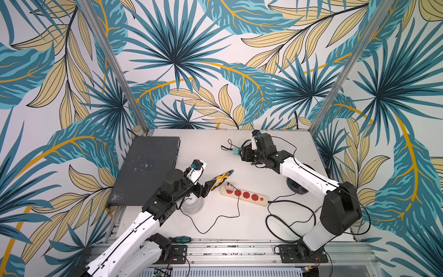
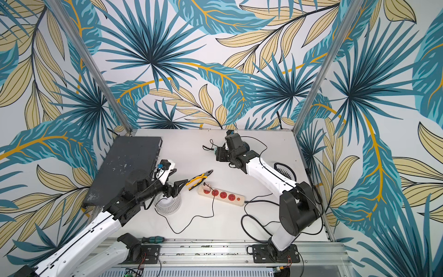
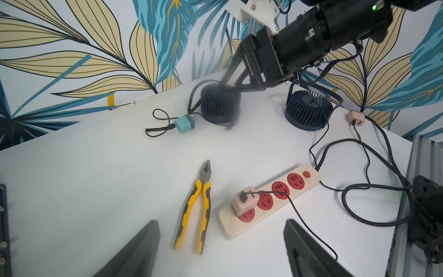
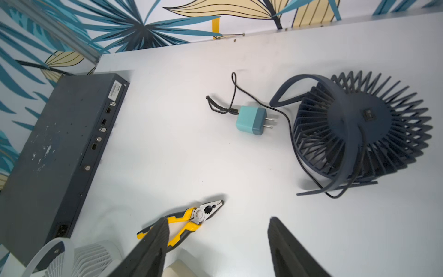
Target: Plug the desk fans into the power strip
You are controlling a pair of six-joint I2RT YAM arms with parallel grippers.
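Observation:
The power strip (image 3: 270, 198) lies mid-table, its red sockets facing up. A pink plug (image 3: 246, 201) sits at its left-end socket, and its thin cable appears to lead to the white desk fan (image 1: 192, 204). Above that fan hangs my left gripper, its fingers apart and nothing between them. At the back, a teal plug (image 4: 251, 120) lies on its side with bare prongs pointing at a dark fan (image 4: 362, 124). My right gripper is over this area, open and empty. A second dark fan (image 3: 308, 109) stands at the right, and a loose pink plug (image 3: 356, 118) lies near it.
Yellow-black pliers (image 3: 196, 207) lie left of the strip. A flat dark box (image 1: 145, 170) covers the table's left side. The strip's thick black cable (image 3: 369, 187) loops over the right front. A green-handled screwdriver (image 1: 181, 239) rests at the front edge.

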